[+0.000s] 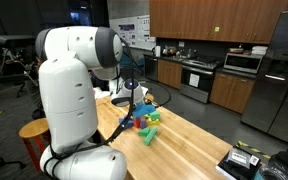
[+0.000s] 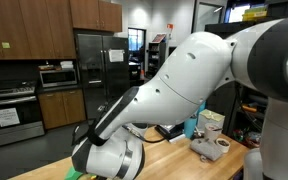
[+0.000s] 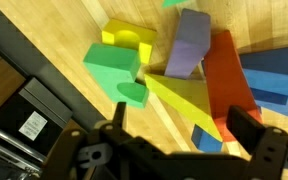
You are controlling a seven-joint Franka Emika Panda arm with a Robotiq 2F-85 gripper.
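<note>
Colored blocks lie close together on the wooden table, best seen in the wrist view. A yellow wedge (image 3: 182, 97) is framed between the spread fingers of my gripper, which is open and holds nothing. A purple block (image 3: 189, 44) and a red block (image 3: 225, 75) lie beside the wedge. Blue blocks (image 3: 273, 74) are at the right, partly overlapped by others. To the left are a yellow arch (image 3: 130, 38), a green block (image 3: 108, 68) and a small green half-round (image 3: 134, 94). In exterior view 1, a green piece (image 1: 150, 134) lies in front of the group.
The wooden table (image 1: 189, 150) is clear to the right of the blocks. Dark items (image 1: 282, 166) stand at its far right corner. In exterior view 2, a blue cup (image 2: 191, 128) and other objects sit near the arm's base.
</note>
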